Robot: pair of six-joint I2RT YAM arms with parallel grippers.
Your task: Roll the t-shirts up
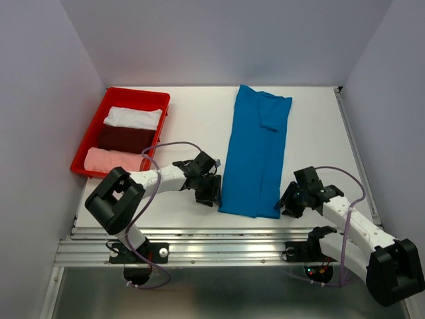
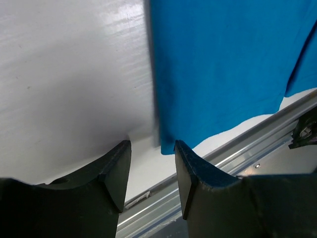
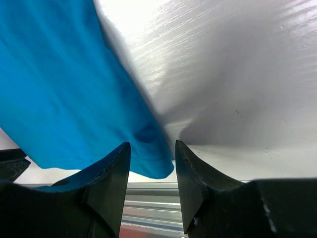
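Observation:
A blue t-shirt, folded into a long strip, lies flat on the white table. Its near end comes close to the table's front edge. By its near left corner stands my left gripper; in the left wrist view that corner of the blue cloth reaches to the gap between the open fingertips. At the near right corner my right gripper is open too. The right wrist view shows the cloth's corner close to its fingertips, nothing gripped.
A red bin at the back left holds rolled shirts: white, dark brown and pink. A metal rail runs along the front edge. Bare table lies on both sides of the blue shirt.

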